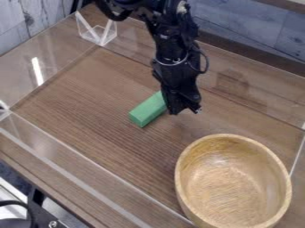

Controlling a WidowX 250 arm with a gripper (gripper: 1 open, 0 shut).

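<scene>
The black robot arm comes down from the top centre, and its gripper [174,100] is low over the wooden table beside a green block [145,113]. The gripper is at the block's upper right end, partly over it. Whether its fingers are open or closed on the block cannot be made out.
A large tan bowl [233,191] fills the lower right. The left of the table [71,125] is mostly clear. Clear plastic brackets stand at the top left and left edge, and a black cable lies at the lower left.
</scene>
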